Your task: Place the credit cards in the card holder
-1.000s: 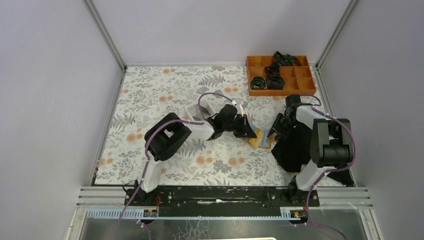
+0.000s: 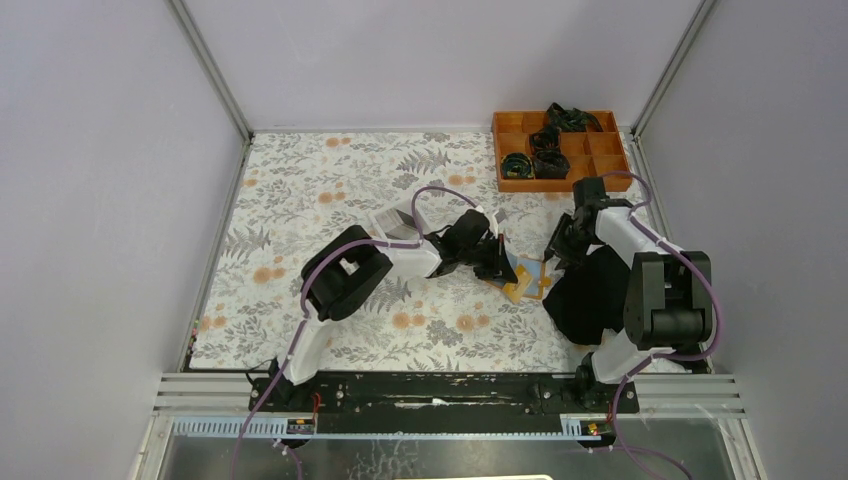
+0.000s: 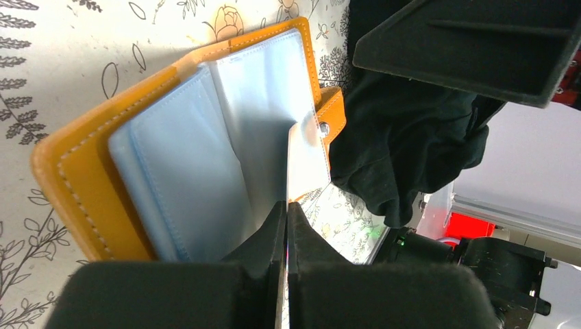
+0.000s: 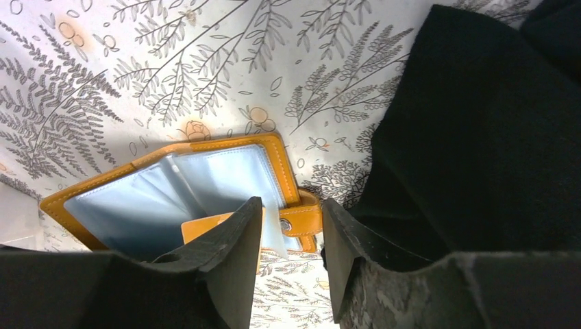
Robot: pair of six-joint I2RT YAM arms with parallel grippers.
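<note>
An open card holder (image 2: 536,280) with orange stitched edges and pale blue pockets (image 3: 175,164) lies on the patterned table, its snap strap (image 4: 305,219) at one side. My left gripper is shut over it, at the edge of a thin pale flap or card (image 3: 305,161); whether it pinches that is unclear. In the right wrist view an orange piece (image 4: 202,226) lies over the pockets. My right gripper is part open above the strap end, with nothing clearly held between its fingers.
A black cloth (image 2: 585,315) lies right of the holder. An orange compartment box (image 2: 600,150) with dark items stands at the back right. A white object (image 2: 385,215) lies behind my left arm. The table's left half is clear except for the white object.
My right gripper has drawn back slightly to the right and toward the back, off the holder's edge. My left gripper has shifted a little to the right.
</note>
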